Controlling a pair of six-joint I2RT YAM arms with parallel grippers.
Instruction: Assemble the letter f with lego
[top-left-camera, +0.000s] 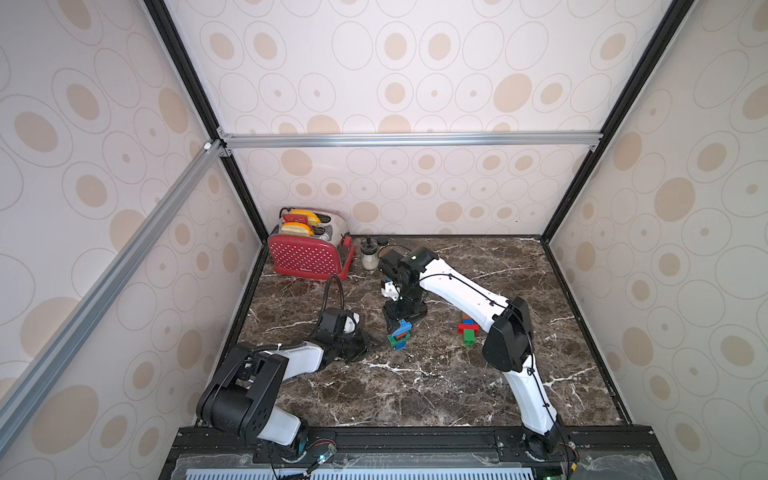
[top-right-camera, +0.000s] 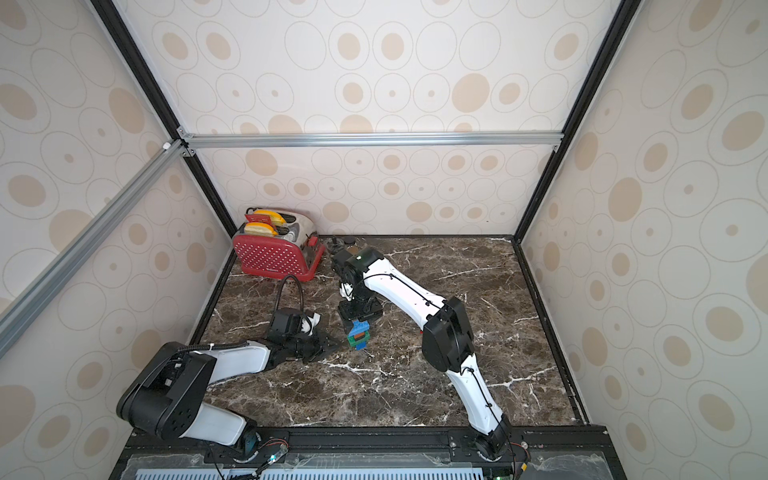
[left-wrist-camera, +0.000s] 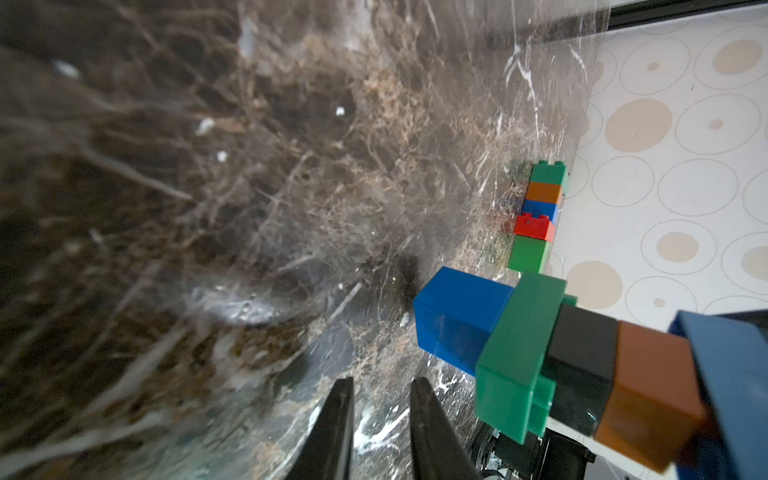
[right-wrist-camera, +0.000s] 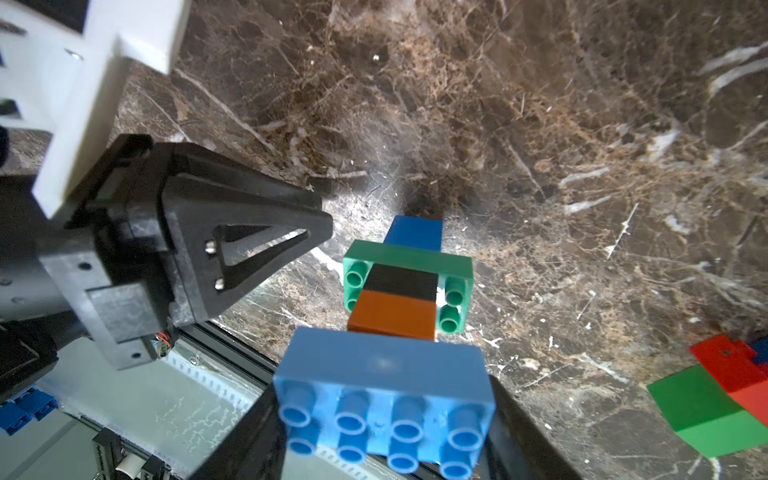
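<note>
A lego column of dark blue (right-wrist-camera: 413, 230), green crosspiece (right-wrist-camera: 407, 254), black (right-wrist-camera: 401, 281), orange (right-wrist-camera: 391, 313) and light blue (right-wrist-camera: 382, 358) bricks hangs above the table from my right gripper (top-left-camera: 396, 318), which is shut on it at the light blue end. The green and light blue pieces lie parallel to each other. My left gripper is part open and empty, left of the column and apart from it.
Red (right-wrist-camera: 725, 361) and green (right-wrist-camera: 704, 406) bricks with others sit to the right on the marble table (top-left-camera: 368, 392). A red toaster (top-left-camera: 308, 256) and jars (top-left-camera: 369, 256) stand at the back left. The front middle is clear.
</note>
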